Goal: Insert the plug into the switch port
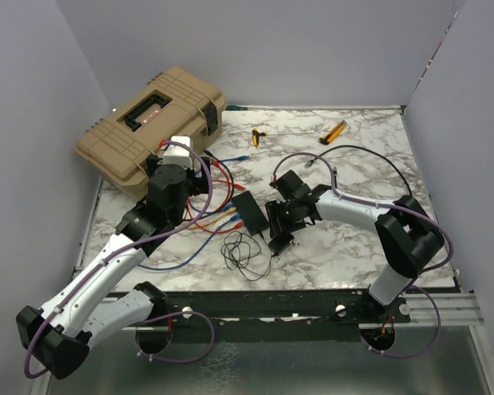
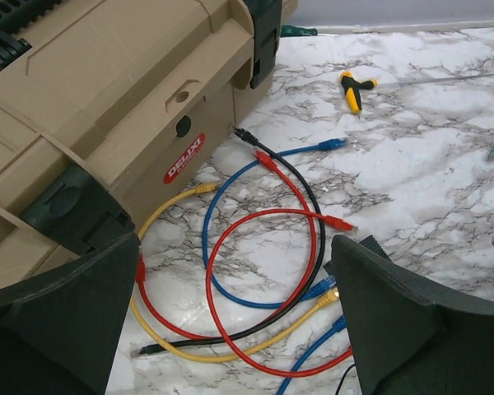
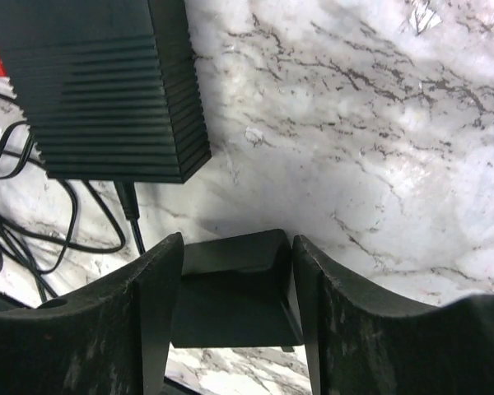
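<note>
A black ribbed switch box (image 1: 250, 212) (image 3: 107, 90) lies mid-table with a cable from its end. A smaller black block (image 1: 281, 245) (image 3: 235, 309) lies just beside it, between the fingers of my right gripper (image 1: 278, 222), which is shut on it. My left gripper (image 1: 177, 164) hangs open over the left of the table, above red, blue, yellow and black network cables with plugs, such as a red plug (image 2: 340, 223) and a blue plug (image 2: 332, 144).
A tan case (image 1: 148, 123) fills the back left. A T-handle tool (image 1: 256, 137) and yellow-handled tool (image 1: 333, 132) lie at the back, a black cable (image 1: 379, 160) at right. Loose thin wires (image 1: 243, 255) lie near the front.
</note>
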